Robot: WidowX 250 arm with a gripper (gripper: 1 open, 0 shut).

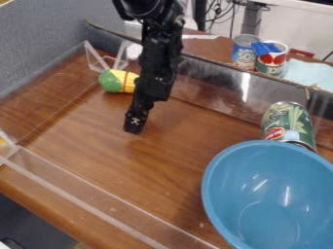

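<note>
The black gripper (135, 122) hangs low over the middle-left of the wooden table (124, 175), fingers pointing down; whether anything is between them is hard to see. Behind it to the left lies a toy corn cob with a green husk (112, 82) and yellow kernels, partly hidden by the arm. A blue bowl (276, 199) stands at the front right, with a green can (286, 124) behind it.
A clear barrier (221, 85) runs along the back of the table, with two cans (244, 53) and a light blue cloth (310, 74) beyond it. The table's centre and front left are clear.
</note>
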